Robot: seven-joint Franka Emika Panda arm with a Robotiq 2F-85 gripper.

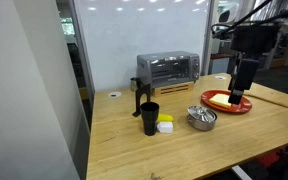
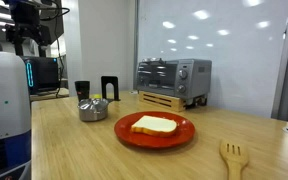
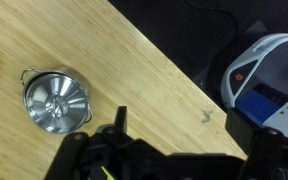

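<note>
My gripper hangs over the table with its two dark fingers wide apart and nothing between them. A small silver pot with its lid on stands on the wood to the left of the fingers. In exterior view 1 the pot is near the middle of the table, below and left of the arm. Behind the pot lies a red plate with a slice of bread on it.
A black cup, a small yellow object and a white one stand left of the pot. The toaster oven is at the back. A wooden fork-like utensil lies beyond the plate. The front left is clear.
</note>
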